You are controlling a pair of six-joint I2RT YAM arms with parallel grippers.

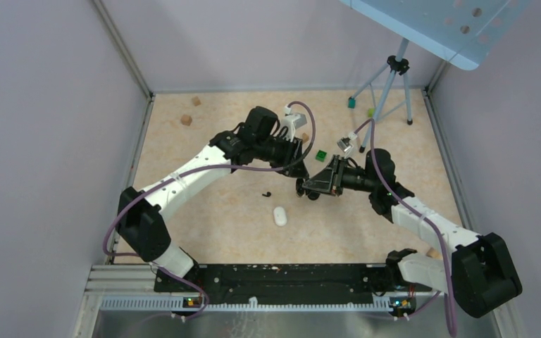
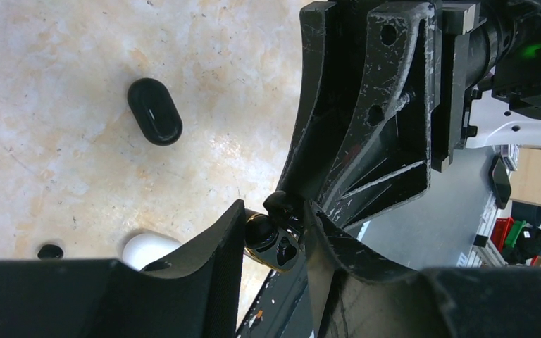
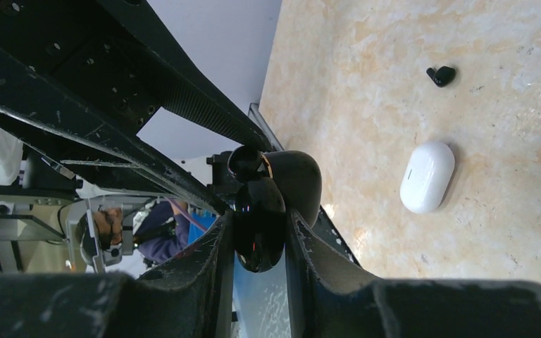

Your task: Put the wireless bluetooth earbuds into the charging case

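Note:
An open black charging case (image 2: 271,246) with a gold-rimmed interior is held between the two grippers at table centre (image 1: 300,186). In the right wrist view my right gripper is shut on the glossy black case (image 3: 259,218). My left gripper is around the case's top, where a dark piece (image 2: 282,204) sits by the opening; whether its fingers grip that piece is unclear. A loose black earbud (image 3: 442,74) lies on the table left of centre.
A white oval case (image 1: 280,216) lies in front, a black oval case (image 2: 155,111) nearby. Small wooden and green blocks (image 1: 320,155) lie farther back, beside a tripod (image 1: 394,67). The front-left of the table is fairly clear.

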